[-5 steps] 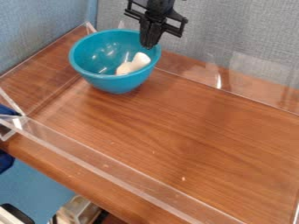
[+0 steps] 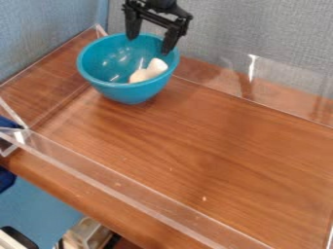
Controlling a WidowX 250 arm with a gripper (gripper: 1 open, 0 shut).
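A teal bowl point(image 2: 128, 89) rests on the wooden table at the upper left, with white objects point(image 2: 155, 68) inside it, one of them rounded. My black gripper point(image 2: 148, 37) hangs over the bowl's back rim, fingers apart and pointing down, with nothing visible held between them.
Most of the wooden table point(image 2: 215, 165) is clear to the right and front. Clear low walls border it. A grey textured wall stands behind and at the left. A dark blue object point(image 2: 6, 177) is at the left edge, outside the table.
My gripper has moved left along the back rim of the bowl, from its right side toward the middle. The bowl and its contents look unmoved.
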